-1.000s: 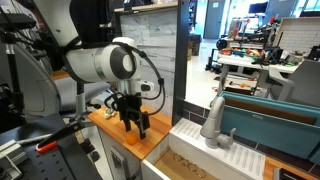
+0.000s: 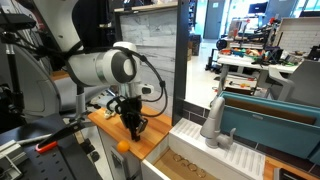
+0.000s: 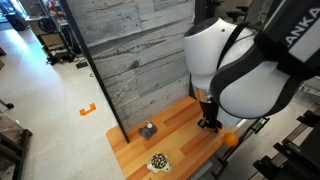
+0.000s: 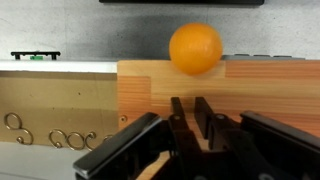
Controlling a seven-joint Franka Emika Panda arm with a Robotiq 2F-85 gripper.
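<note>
A round orange thing (image 2: 124, 146) appears at the front edge of the wooden worktop (image 2: 160, 148). In the wrist view the orange ball (image 4: 195, 48) overlaps the board's edge, with grey floor beyond; whether it touches the board cannot be told. My gripper is just short of it, over the wood, its dark fingertips slightly apart and nothing visible between them. The second exterior view has the orange ball (image 3: 231, 140) outward of the gripper (image 3: 208, 124), clear of the fingers.
On the worktop lie a white, dark-spotted object (image 3: 159, 163) and a small grey object (image 3: 148, 131). An open drawer (image 2: 190, 160) with several small hooks adjoins it. A grey plank wall (image 3: 150, 60) stands behind. The board between these small objects and my gripper is bare.
The orange ball has moved from beneath my gripper toward the worktop's front edge, left and down in the first exterior view. The arm has hardly moved.
</note>
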